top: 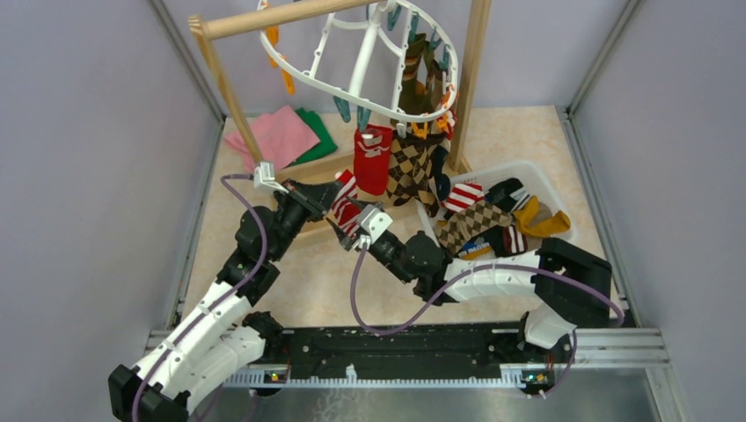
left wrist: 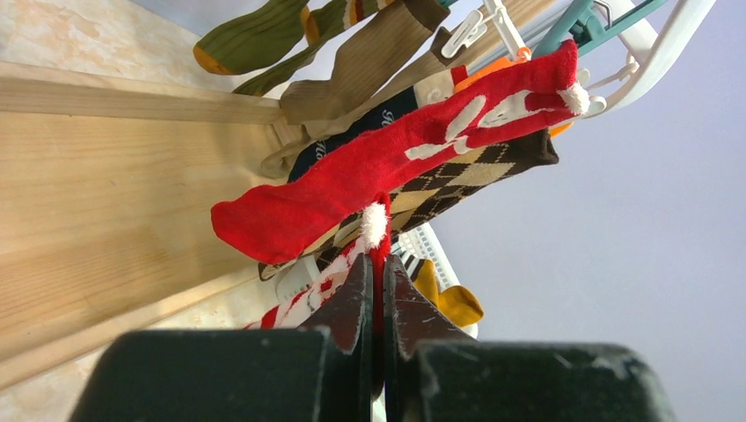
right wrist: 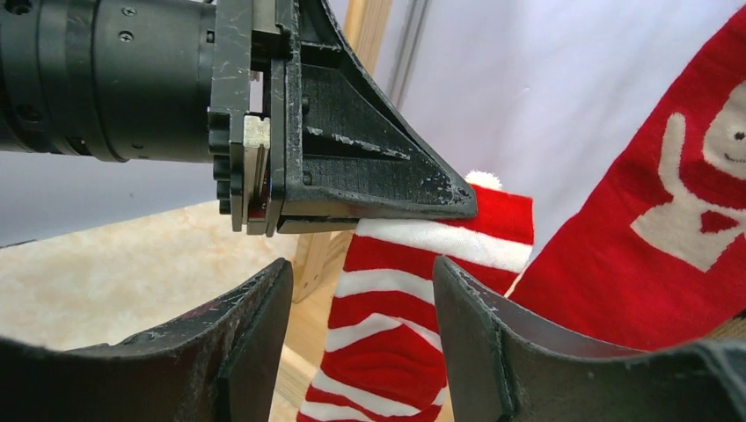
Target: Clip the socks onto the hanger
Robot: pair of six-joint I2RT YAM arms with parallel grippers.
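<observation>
My left gripper (top: pixel 327 195) is shut on the top of a red-and-white striped sock (top: pixel 345 202), which hangs from it in front of the wooden stand. In the right wrist view, my right gripper has its fingers apart around that sock (right wrist: pixel 391 360), just below the left fingers. The white ring hanger (top: pixel 352 92) with clips carries several socks, including a red sock with a white figure (top: pixel 372 158) and argyle socks (top: pixel 409 167).
A white basket (top: pixel 554 189) of loose socks stands at the right. Pink (top: pixel 274 136) and green cloths lie at the back left. The front tabletop is clear.
</observation>
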